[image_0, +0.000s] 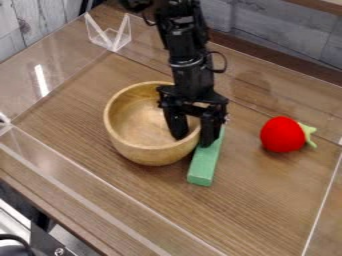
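My black arm comes down from the top centre into a wide wooden bowl (134, 125) left of centre. The gripper (190, 128) is low over the bowl's right side, against a green block (203, 165) that lies just outside the bowl and runs partly under the gripper. Its fingers are dark and stand apart, with the bowl's right rim between them.
A red tomato-like object (282, 134) with a green top sits to the right. The wooden table (80, 200) is mostly clear at the front and upper left. A translucent item (110, 30) stands at the back left edge.
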